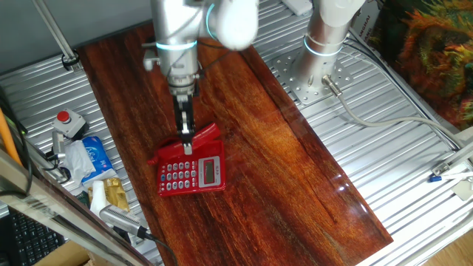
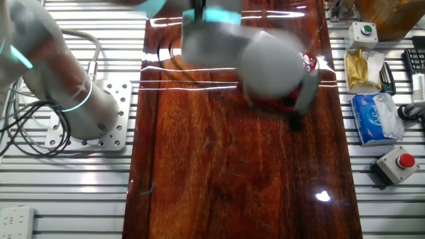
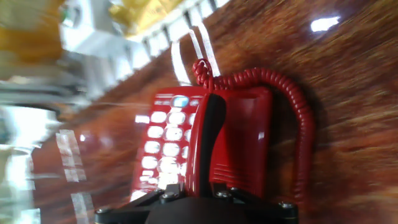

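Note:
A red desk telephone with a keypad and small display lies on the dark wooden board. Its red handset is raised out of the cradle and slanted across the phone's upper side. My gripper is over the handset's middle. In the wrist view the handset runs down between the fingers at the bottom edge, and the gripper appears shut on it. The empty cradle shows beside it. A coiled red cord loops around the right. Arm and motion blur mostly hide the phone in exterior view 2.
The wooden board is clear right of the phone. Past its left edge lie a blue tissue pack, a gold packet and a red-button box. The arm's base stands at the back right.

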